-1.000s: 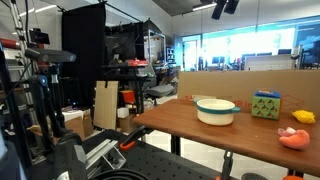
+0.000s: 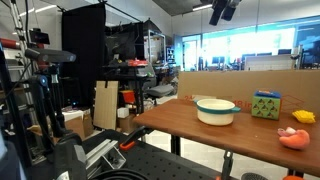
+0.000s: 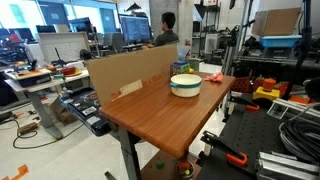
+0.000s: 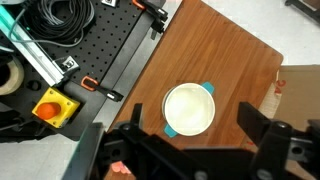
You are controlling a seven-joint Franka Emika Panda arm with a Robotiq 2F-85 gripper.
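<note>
A round cream pot stands on the wooden table. From above, the wrist view shows its pale inside and two blue handles on opposite sides. My gripper hangs high over the table at the top edge of exterior view 1, well clear of the pot. Its dark fingers are wide apart in the wrist view, one at each side of the pot, with nothing held. To the right stand a green box with a blue top, a pink object and a yellow object.
A tan panel rises along the table's far side. The table's end nearest exterior view 2 is bare. Beside the table lies a black perforated platform with cables and orange-handled clamps.
My gripper has come down slightly at the top of exterior view 1. The pot and the other objects on the table have stayed in place.
</note>
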